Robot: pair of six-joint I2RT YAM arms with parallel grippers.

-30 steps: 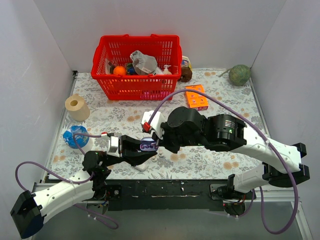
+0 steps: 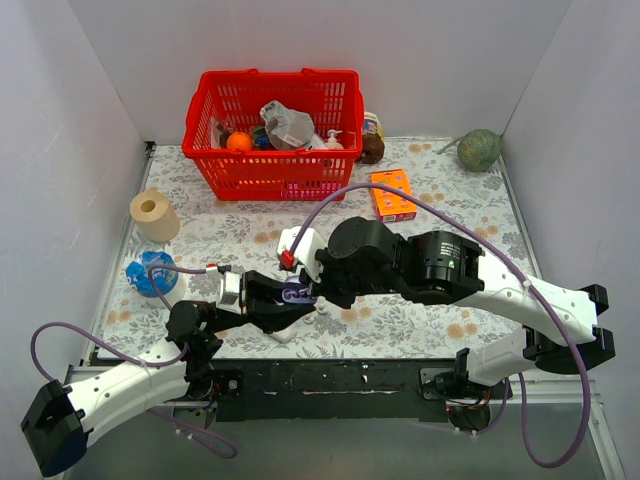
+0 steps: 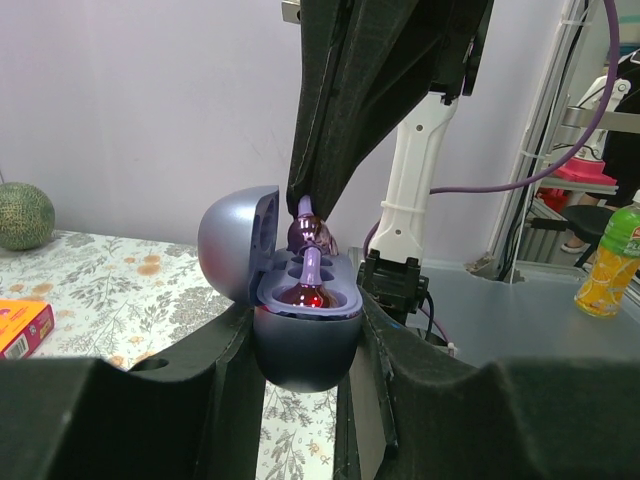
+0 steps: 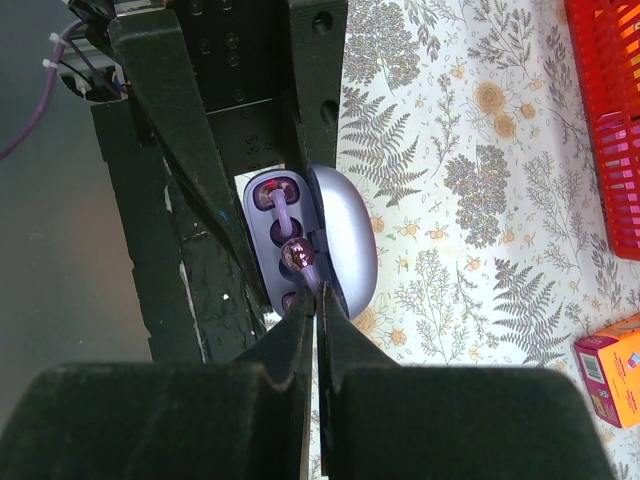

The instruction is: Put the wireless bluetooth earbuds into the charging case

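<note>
The purple charging case [image 3: 307,345] is clamped between the fingers of my left gripper, held above the table with its lid open. One earbud [image 3: 309,292], glossy dark red with a lilac stem, sits at a slot on the near side in the left wrist view. Over the slots the other earbud [image 4: 298,254] is tilted, its stem reaching the tips of my right gripper, which is shut on that stem end. Its head appears above the case, not down in a slot. From the top, the right gripper covers much of the case [image 2: 298,293].
A red basket [image 2: 275,190] stands at the back, with an orange box [image 2: 393,195] to its right. A paper roll [image 2: 154,215] and a blue-and-white item [image 2: 152,275] stand at left. Small white pieces [image 2: 310,318] lie on the table below the grippers.
My right gripper has shifted slightly left and down in the top view over the case. The left arm and the case have stayed where they were.
</note>
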